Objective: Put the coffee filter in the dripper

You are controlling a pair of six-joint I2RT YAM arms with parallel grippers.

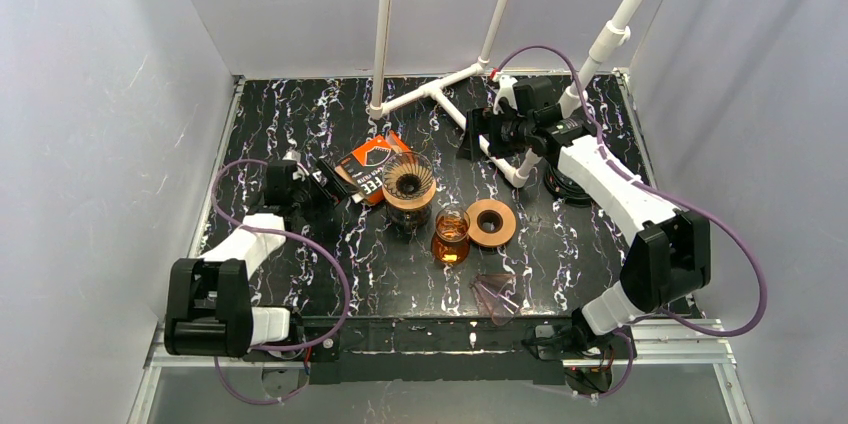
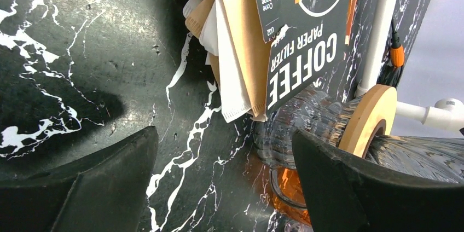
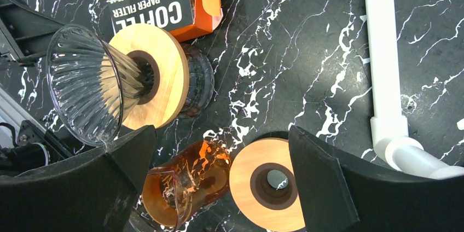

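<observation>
The orange and black coffee filter box point(image 1: 368, 166) lies on the marble-patterned table. From its open end, brown and white paper filters point(image 2: 235, 57) stick out, fanned and uneven. My left gripper point(image 1: 341, 191) stands just left of that end, its fingers point(image 2: 104, 180) apart with only bare table between them. Right beside the box is the ribbed clear glass dripper point(image 3: 82, 87) with a wooden collar point(image 3: 164, 79), seated on a glass vessel point(image 3: 198, 81); no paper shows inside the cone. My right gripper point(image 1: 468, 136) is open and empty, above the table right of the dripper.
An amber glass vessel point(image 1: 451, 240) and a wooden ring point(image 1: 492, 223) stand in front and to the right of the dripper. A clear cone-shaped piece point(image 1: 497, 296) lies near the front edge. White pipes point(image 1: 455, 109) cross the back; a black cable coil point(image 1: 566, 187) is at right.
</observation>
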